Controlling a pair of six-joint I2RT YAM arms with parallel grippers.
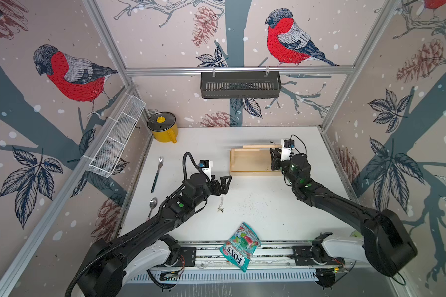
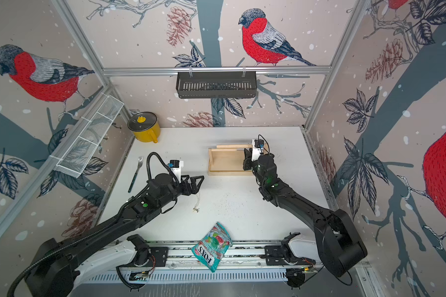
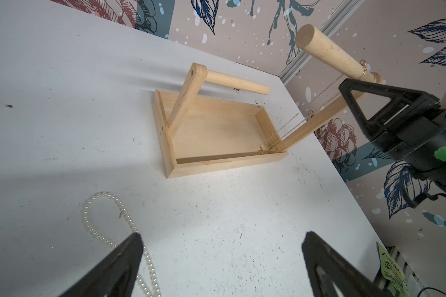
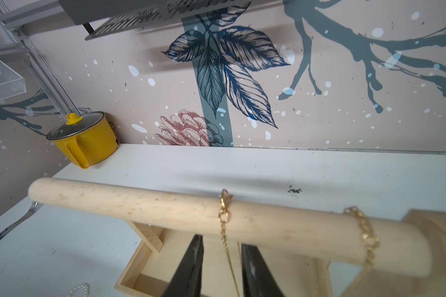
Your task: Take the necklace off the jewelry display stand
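The wooden jewelry stand [image 3: 208, 160] is a shallow tray with rods on posts. A thin gold necklace [image 4: 224, 217] hangs from the upper rod [image 4: 133, 203], its clasp lying over the top; another stretch of gold chain [image 4: 369, 240] crosses the rod near its right end. My right gripper is just in front of and below that rod, fingers apart, with the chain running down between or behind them. On the table lies a pearl necklace [image 3: 104, 237], left of the tray. Above it, my left gripper stands wide open and empty.
A yellow pot [image 1: 162, 128] stands in the back left corner. A fork [image 1: 157, 173] and a spoon [image 1: 152, 205] lie along the left side, and a teal snack bag [image 1: 240, 246] at the front edge. The table's centre is mostly free.
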